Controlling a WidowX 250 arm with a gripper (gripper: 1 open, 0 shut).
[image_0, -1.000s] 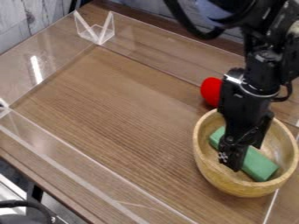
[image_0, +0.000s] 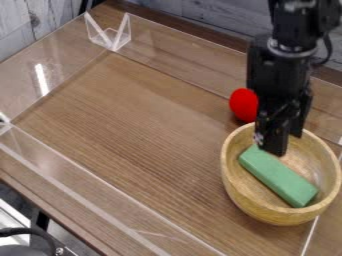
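My gripper (image_0: 275, 124), black and open, hangs above a round wooden bowl (image_0: 243, 200) at the right. A green block (image_0: 278, 176) lies in the bowl, below the fingers, with none of it held. A red round object (image_0: 243, 104) sits behind the bowl, partly hidden by the gripper.
The wooden table (image_0: 114, 120) has a wide clear area left and centre. A small clear plastic V-shaped object (image_0: 107, 32) stands at the back left. A grey wall runs along the back left, and dark cabling shows at the lower left.
My gripper has risen up and back out of the bowl, leaving the green block lying inside it.
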